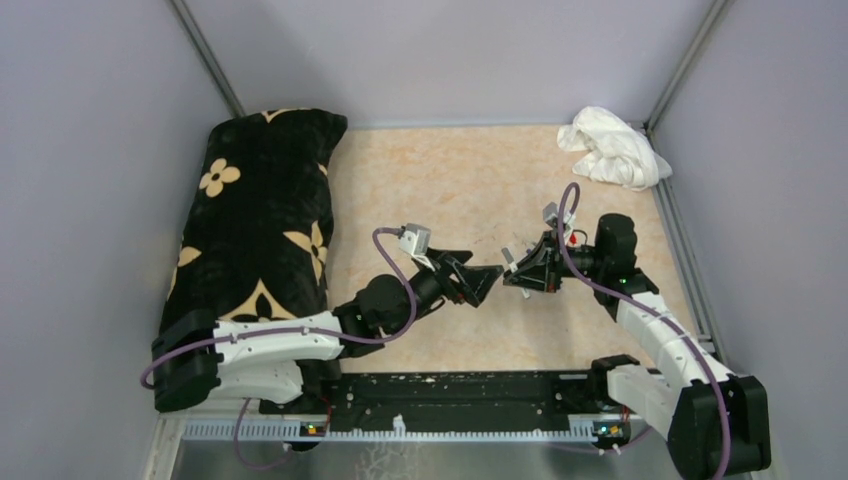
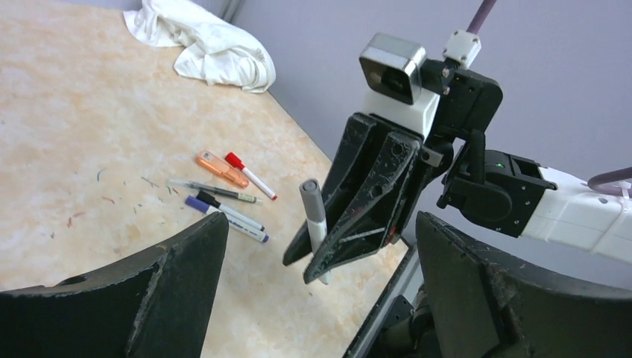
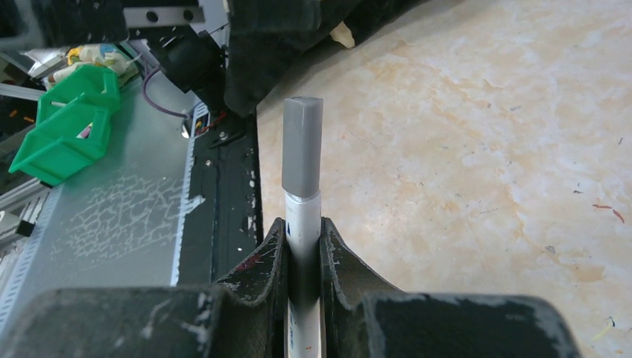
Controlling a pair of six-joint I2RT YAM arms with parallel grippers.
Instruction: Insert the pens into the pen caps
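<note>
My right gripper [image 1: 518, 272] is shut on an upright white pen [image 3: 303, 261] topped by a grey cap [image 3: 302, 145]. My left gripper [image 1: 480, 275] stands open just left of it, nothing between its fingers. In the left wrist view several pens lie on the table beyond: a red-capped marker [image 2: 253, 177], an orange pen [image 2: 222, 168], a slim grey pen [image 2: 215, 190], a black-capped marker [image 2: 231, 212] and a blue marker [image 2: 235, 222].
A white cloth [image 1: 610, 150] lies at the back right corner, a black flowered cushion [image 1: 240, 200] along the left side. The tabletop [image 1: 430, 170] behind my left gripper is clear but for a few small marks.
</note>
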